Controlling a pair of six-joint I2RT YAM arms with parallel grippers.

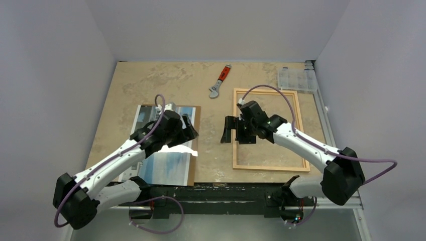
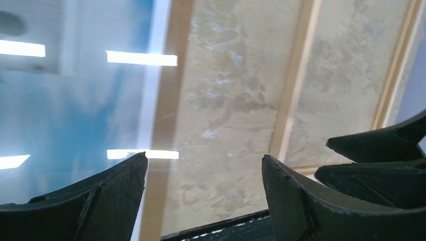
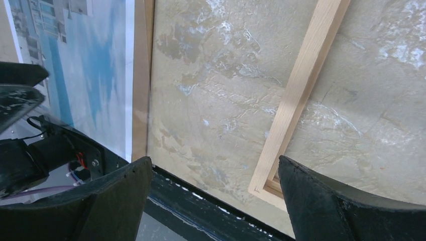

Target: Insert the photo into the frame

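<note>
A blue and white photo [image 1: 163, 168] under glossy glare lies on a brown board [image 1: 197, 118] at the left of the table. The empty light wooden frame [image 1: 267, 167] lies at the right. My left gripper [image 1: 183, 130] hangs over the photo's right part, its fingers apart with nothing between them in its wrist view. My right gripper [image 1: 233, 128] is over the frame's left edge, fingers also apart and empty; that edge [image 3: 294, 95] runs below it in the right wrist view.
An adjustable wrench [image 1: 221, 80] lies at the back middle. A clear plastic tray [image 1: 296, 79] is at the back right. Bare table shows between photo and frame and at the back left.
</note>
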